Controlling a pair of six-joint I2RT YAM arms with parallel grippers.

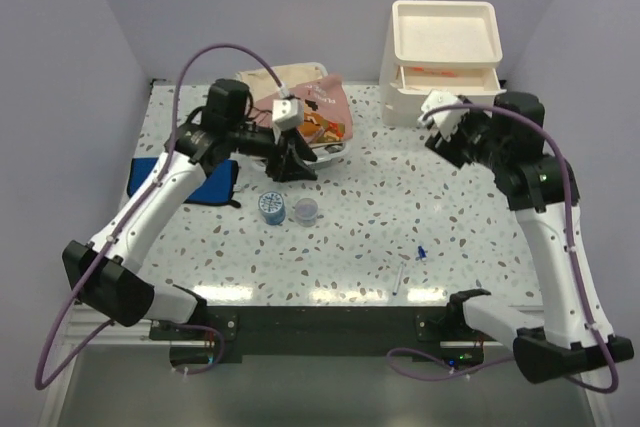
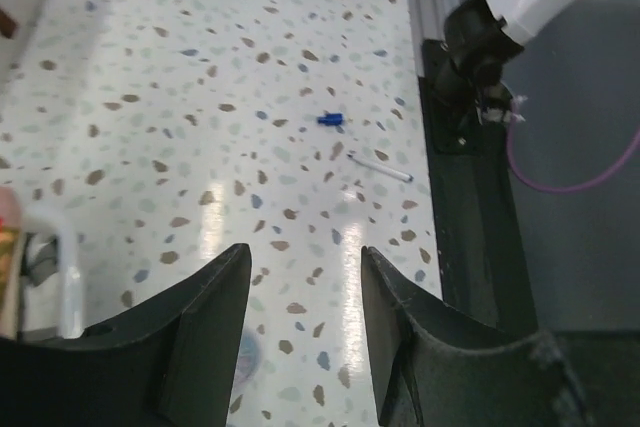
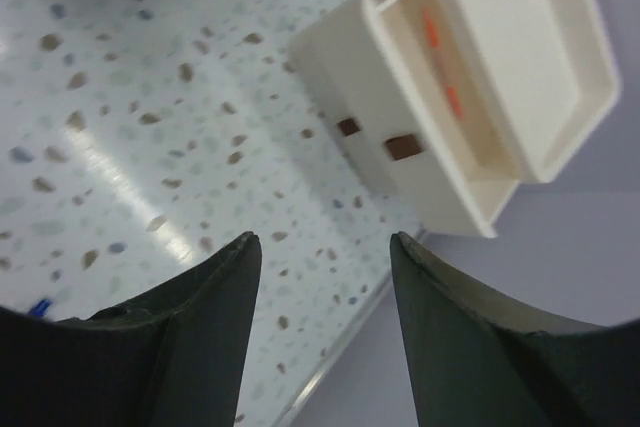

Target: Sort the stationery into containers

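Observation:
My left gripper hangs over the table near the white tray, fingers apart and empty. My right gripper is in front of the white drawer box, fingers apart with nothing between them; orange items show in the box's open drawer. A small blue item and a thin white stick lie on the front right of the table. A blue round container and a clear round one stand near the middle.
A blue pouch lies at the left. Pink and beige bags fill the tray at the back. The middle-right of the tabletop is clear.

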